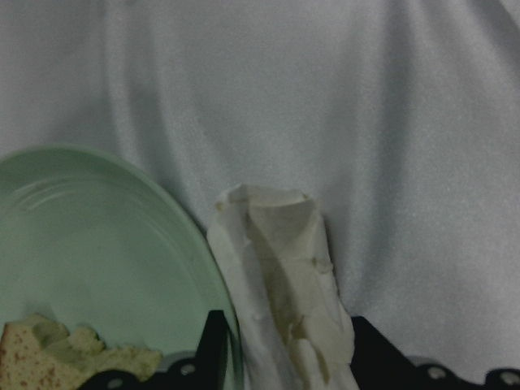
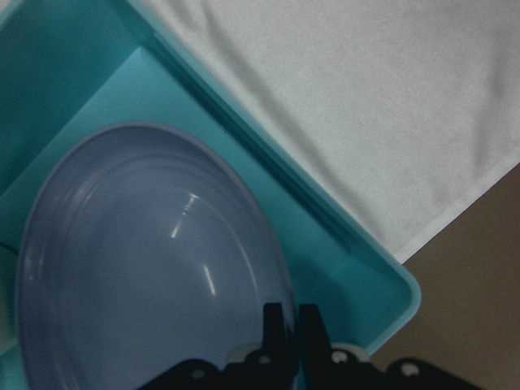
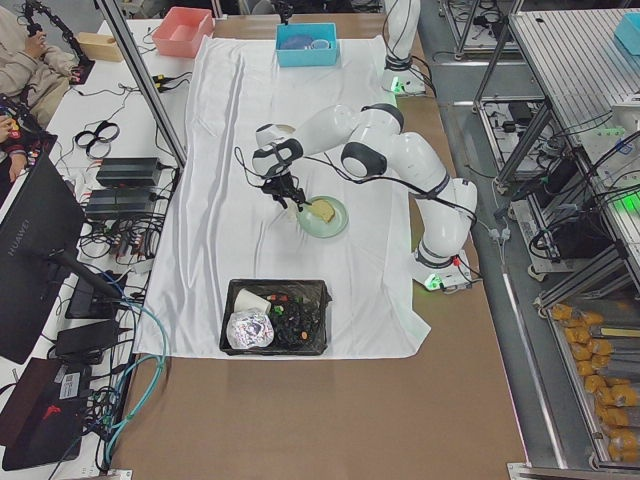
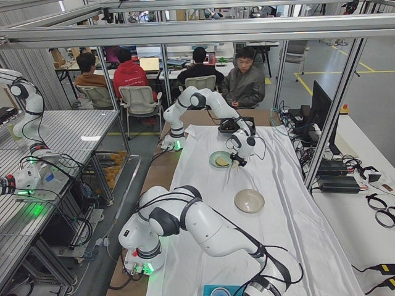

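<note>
My left gripper is down at the edge of the green plate (image 1: 81, 236), its fingers either side of a crumpled white paper wrapper (image 1: 284, 284); whether they grip it I cannot tell. A piece of yellow bread (image 1: 57, 361) lies on the plate. My right gripper has its fingers at the rim of a blue plate (image 2: 154, 244), close together on it, inside the turquoise bin (image 2: 366, 268).
A beige plate (image 4: 249, 200) sits on the white cloth between the arms. A black bin (image 3: 275, 340) with foil, a white item and rubbish stands at the cloth's other end. Much of the cloth is clear.
</note>
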